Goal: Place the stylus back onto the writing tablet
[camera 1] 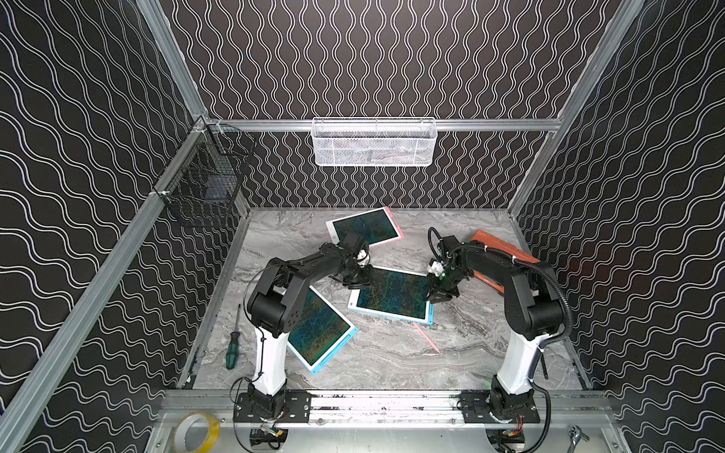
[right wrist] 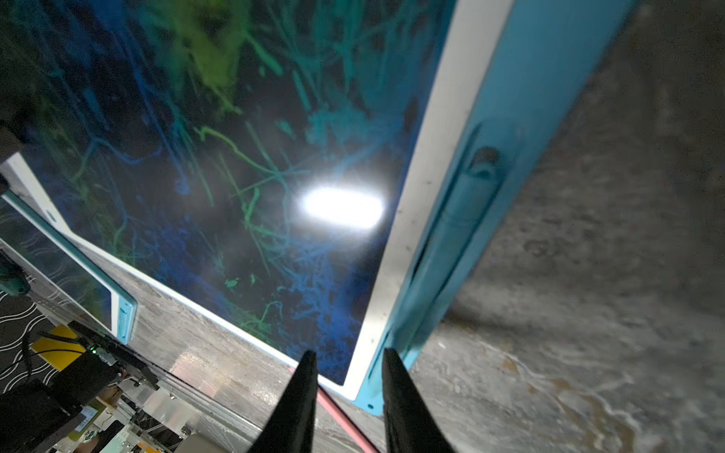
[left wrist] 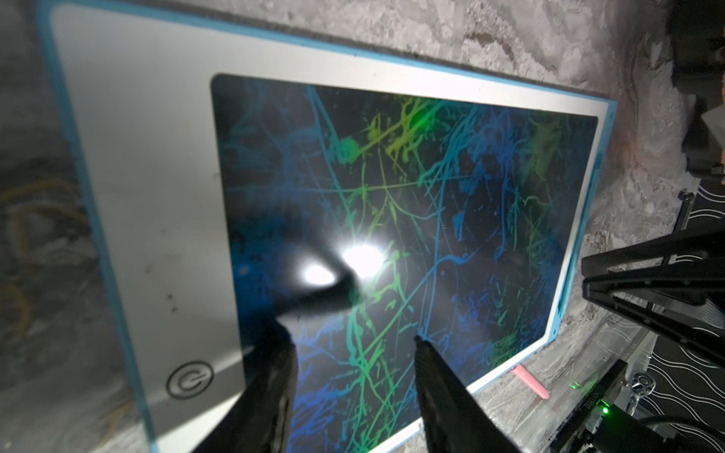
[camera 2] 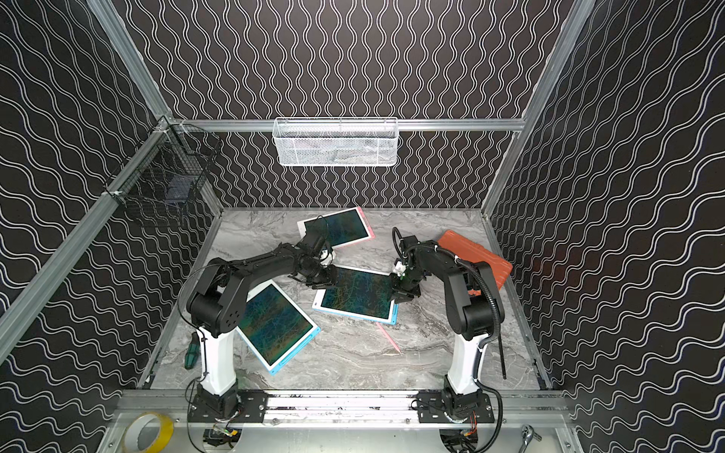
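The middle writing tablet point(camera 1: 389, 293), white with a blue edge, lies flat beneath both grippers. My left gripper hangs open over its left part, empty between the fingers. My right gripper is open above its blue right edge, where a blue stylus-like piece point(right wrist: 460, 219) sits in the holder. A pink stylus point(camera 1: 426, 338) lies on the table just in front of this tablet, partly hidden by it or touching it in the right wrist view.
Another blue-edged tablet point(camera 1: 313, 332) lies front left, a pink-edged tablet point(camera 1: 364, 225) at the back, an orange case point(camera 1: 491, 241) at right. A screwdriver point(camera 1: 232, 348) lies far left. Bare table shows at front centre.
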